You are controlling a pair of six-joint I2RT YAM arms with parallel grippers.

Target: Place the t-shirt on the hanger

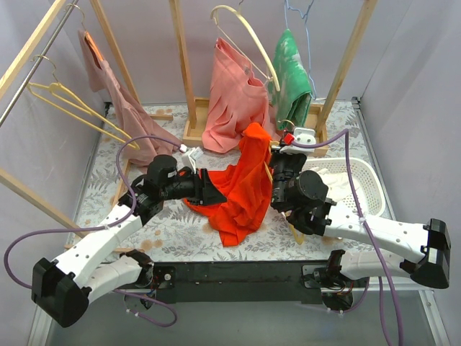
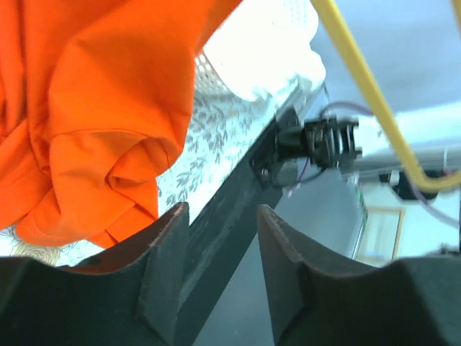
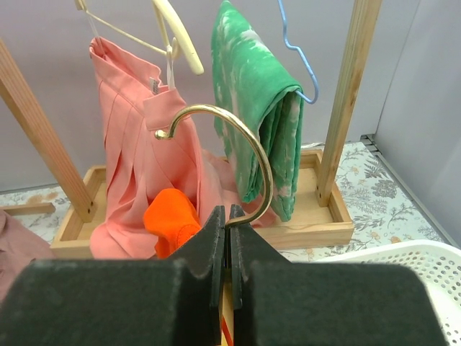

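Note:
The orange t-shirt (image 1: 239, 191) hangs in folds over the front of the table, its upper part beside my right gripper. That gripper is shut on the yellow hanger (image 2: 369, 90) just below its brass hook (image 3: 267, 169), which rises above the fingertips. One end of the hanger is bare in the left wrist view; how much of the rest lies inside the shirt cannot be seen. My left gripper (image 1: 215, 196) stands open at the shirt's left side. Between its fingers there is no cloth, and the shirt (image 2: 115, 122) lies beyond them.
A white basket (image 1: 371, 180) stands at the right behind my right arm. Pink (image 1: 234, 97) and green (image 1: 290, 79) garments hang at the back. An empty yellow hanger (image 1: 75, 108) and a dusky pink garment (image 1: 119, 101) hang at the left.

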